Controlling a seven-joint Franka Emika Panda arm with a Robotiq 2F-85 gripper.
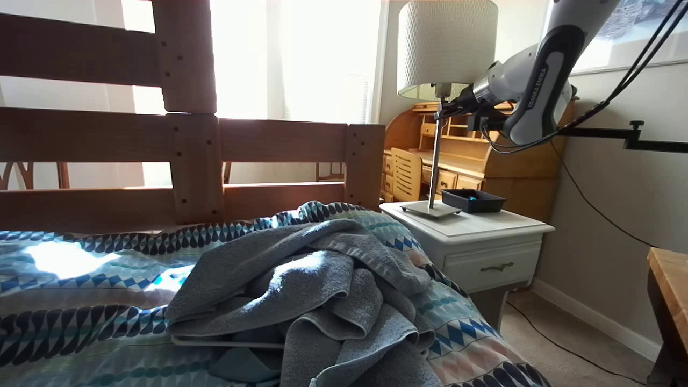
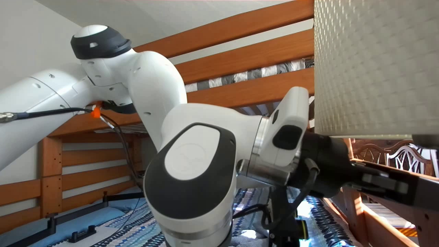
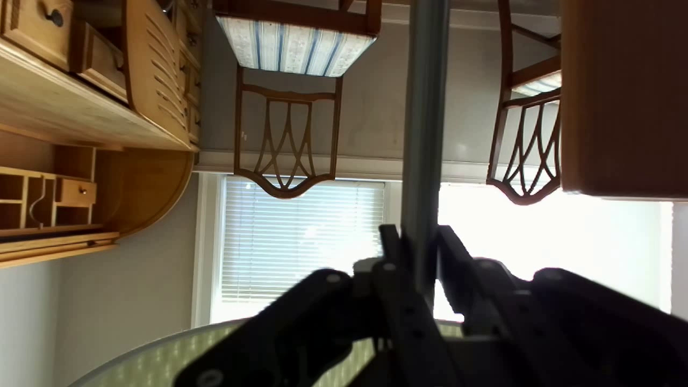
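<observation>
A table lamp with a metal pole and a white textured shade stands on the white nightstand, its pole leaning a little. High on the pole, just under the shade, my gripper is shut on it. In the wrist view the lamp pole runs down between the two dark fingers, and the shade's rim curves across the bottom. The shade fills the upper right of the second exterior view; there my fingertips are hard to make out. The square lamp base sits near the nightstand's left side.
Just to the right of the lamp base is a black tray with something blue inside. A grey towel lies heaped on the patterned bed. The wooden bed frame and a roll-top desk stand nearby. The nightstand's front right is clear.
</observation>
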